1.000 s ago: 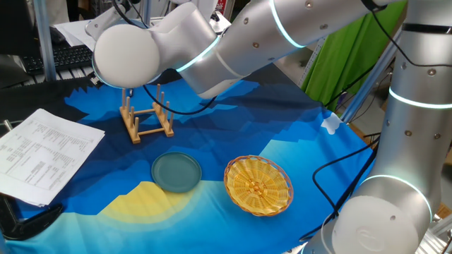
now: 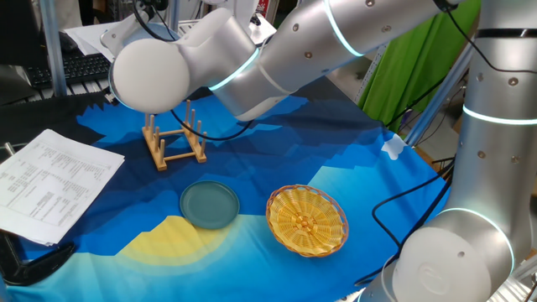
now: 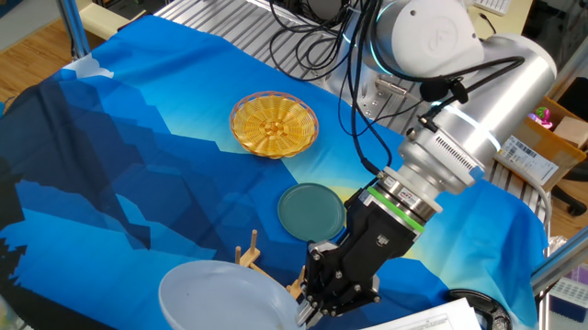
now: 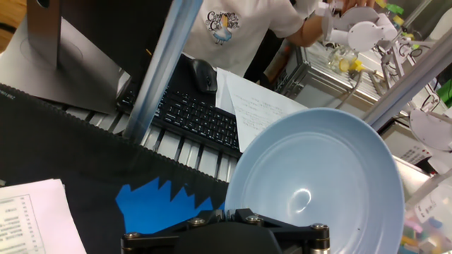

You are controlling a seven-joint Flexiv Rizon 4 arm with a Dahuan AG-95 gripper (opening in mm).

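Note:
A pale blue plate (image 3: 225, 298) is held by its edge in my gripper (image 3: 308, 313), raised near the wooden rack in exterior view 2. The wrist view has the same plate (image 4: 318, 183) to the right, its face toward the camera, with my gripper shut at its rim. The wooden peg rack (image 2: 174, 144) stands empty on the cloth; in exterior view 2 the plate and gripper partly cover the rack (image 3: 250, 255). A dark green plate (image 2: 210, 205) lies flat on the table. To its right sits a yellow wicker basket (image 2: 307, 221), empty.
Printed sheets (image 2: 54, 184) lie at the left edge, close to a black object (image 2: 33, 264). Behind the table are a keyboard (image 4: 191, 106) and a metal post (image 4: 159, 77); a person (image 4: 244, 28) is beyond. Blue cloth right of the rack is clear.
The arm has shifted very slightly in exterior view 1. The rack, green plate and basket have stayed in place.

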